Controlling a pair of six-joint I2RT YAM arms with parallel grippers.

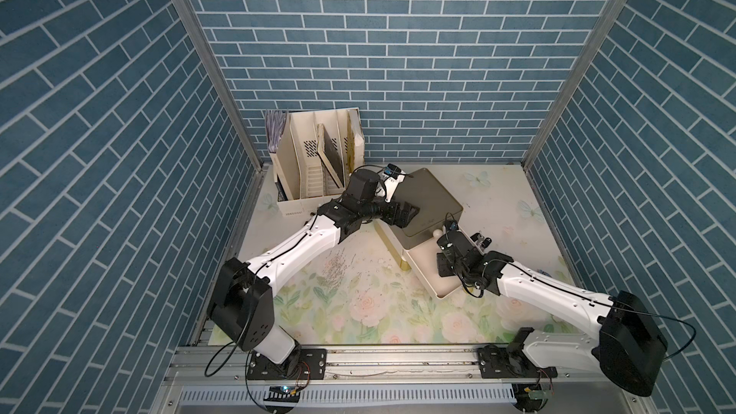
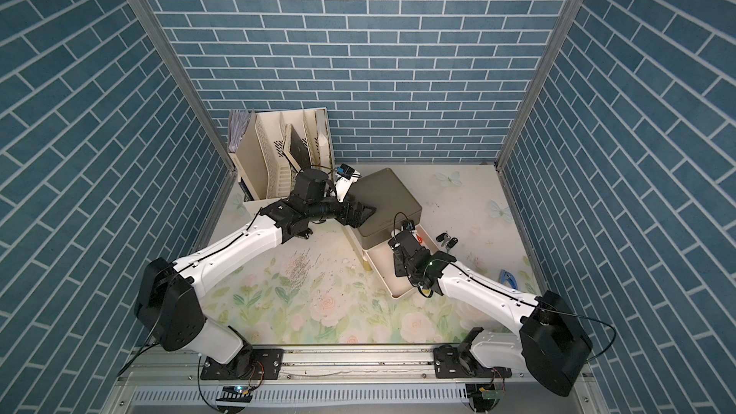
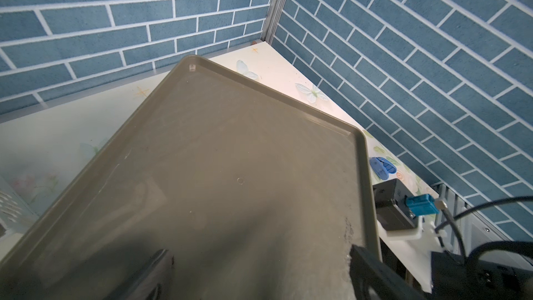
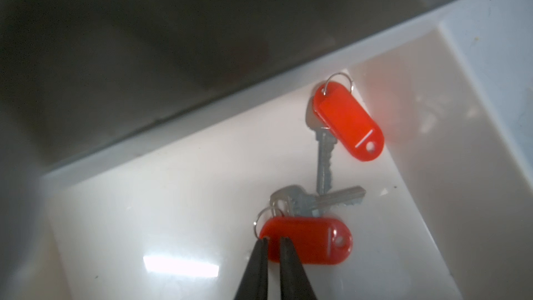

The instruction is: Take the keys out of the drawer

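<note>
The pale drawer is pulled out from under a grey-topped unit. In it, in the right wrist view, lie two sets of keys with red tags, one in the far corner, the other nearer. My right gripper is down in the drawer at the nearer tag, its dark fingertips close together over or beside it; whether they grip it cannot be told. My left gripper hangs above the grey top, fingertips wide apart, open.
A beige file organiser stands back left. Small dark objects and a blue item lie right of the drawer. The front left of the table is clear.
</note>
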